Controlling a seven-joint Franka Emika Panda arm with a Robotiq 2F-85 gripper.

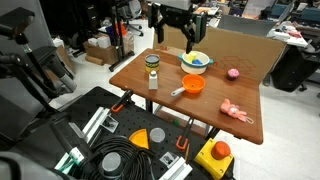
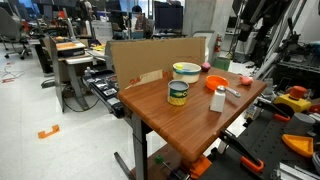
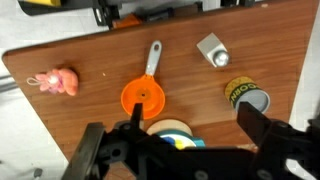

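Note:
My gripper (image 1: 174, 46) hangs open above the far part of the wooden table (image 1: 215, 122), with nothing between its fingers; it also shows at the upper right of exterior view 2. The white bowl (image 1: 196, 69), with blue and yellow inside, stands toward the back. In the wrist view its lower part is cut off between my fingers. An orange bowl (image 3: 143, 97) sits nearer the table's middle, a grey-handled utensil (image 3: 153, 57) against it. A labelled can (image 2: 178, 93) and a small white bottle (image 2: 218, 100) stand upright at one side. A pink toy (image 1: 235, 111) lies at the other.
A small dark-pink round object (image 1: 233, 74) lies near the back right. The cardboard panel (image 2: 150, 60) walls off the table's back edge. In front are black cables (image 1: 110, 158) and a yellow box with a red button (image 1: 215, 157). Bare tabletop lies around the pink toy.

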